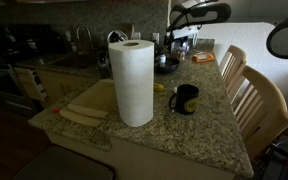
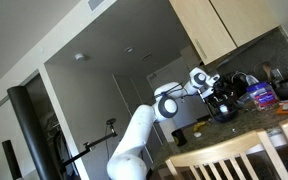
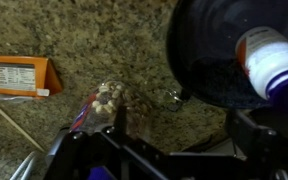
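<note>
My gripper is open above the far part of the counter, with nothing visible between its fingers. In the wrist view, a white bottle point(image 3: 267, 55) with an orange label and a purple-blue cap stands in a black pan point(image 3: 189, 70). The pan is beyond and to the right of the gap between my fingers. A clear package point(image 3: 109, 100) of pale nut-like pieces lies by the left finger, which partly covers it. In exterior view 1, the gripper point(image 1: 170, 38) hangs above the dark pan point(image 1: 166, 66).
An orange packet point(image 3: 22, 75) lies at the wrist view's left; a thin stick point(image 3: 14, 122) is below it. A paper towel roll point(image 1: 134, 85) and a black mug point(image 1: 185, 99) stand nearer on the counter. Chairs point(image 1: 259, 105) line its right side.
</note>
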